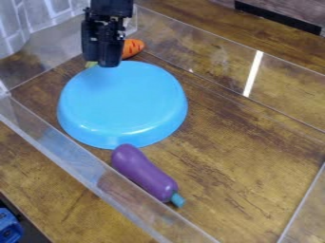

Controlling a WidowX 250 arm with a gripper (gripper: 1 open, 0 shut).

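Observation:
A black gripper hangs at the top left, just behind and above a light blue upturned bowl or lid; whether it is open or shut is unclear. An orange carrot lies to its right, and a small green and yellow bit shows below the gripper at the bowl's back edge. A purple eggplant lies in front of the blue bowl.
Clear plastic walls enclose the wooden work surface, along the left, front and right. A blue object is outside at the bottom left corner. The right part of the surface is clear.

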